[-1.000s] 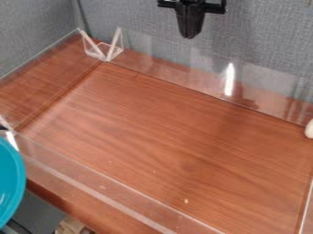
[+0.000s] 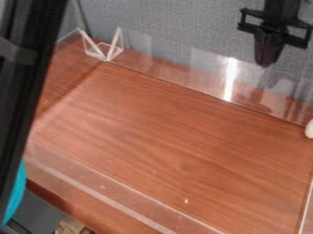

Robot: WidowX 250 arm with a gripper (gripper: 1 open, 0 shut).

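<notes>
My gripper (image 2: 266, 50) hangs at the top right, in front of the grey back wall and above the clear rear barrier, dark and shut, with nothing visible between its fingers. Below it lies the bare wooden surface (image 2: 171, 146), bordered by clear plastic walls. A white object (image 2: 308, 128) shows at the right edge, cut off by the frame.
A large dark shape (image 2: 22, 64) fills the left edge, partly hiding a cyan object (image 2: 15, 192) at the lower left. A clear angled bracket (image 2: 104, 46) stands at the back left corner. The middle of the surface is free.
My gripper has moved right and slightly down along the back. The dark shape at the left has entered the view, covering much of the cyan object.
</notes>
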